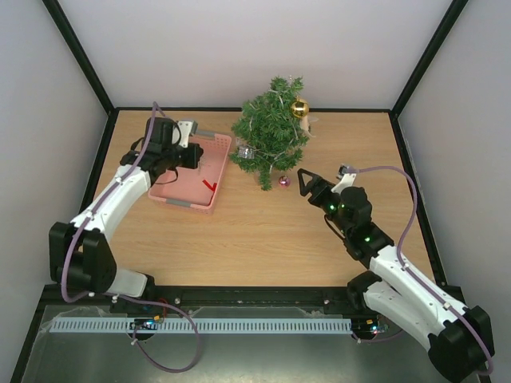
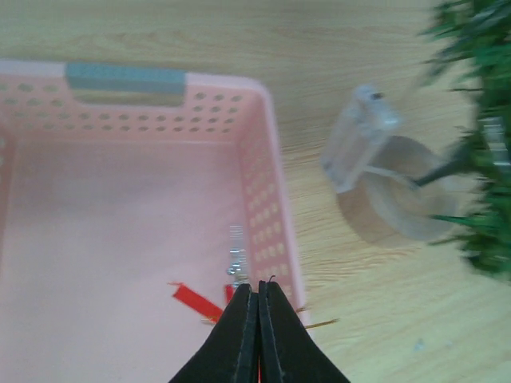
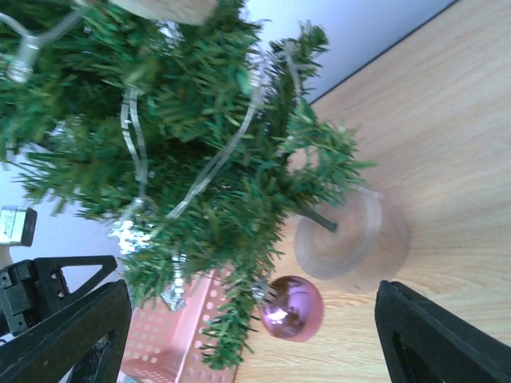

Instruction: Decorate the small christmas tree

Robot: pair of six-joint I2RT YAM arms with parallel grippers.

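Note:
The green tree [image 1: 271,128] stands at the table's back middle, its clear round base [image 3: 355,239] visible in the right wrist view. It bears a gold ball [image 1: 299,108], a silver ornament [image 1: 246,152] and a pink-purple ball [image 3: 293,309] at a low branch. Over the pink basket [image 1: 222,163], my left gripper is shut. Thin gold-brown strands [image 2: 321,324] and a bit of red show around its fingers. My right gripper is open, facing the tree's lower branches, with nothing gripped.
Red pieces [image 2: 196,302] lie in the basket near its right wall, and a small silver ornament hangs from my left gripper over the basket. In the right wrist view, the left arm's black gripper shows beyond the tree. The table's front middle [image 1: 247,239] is clear.

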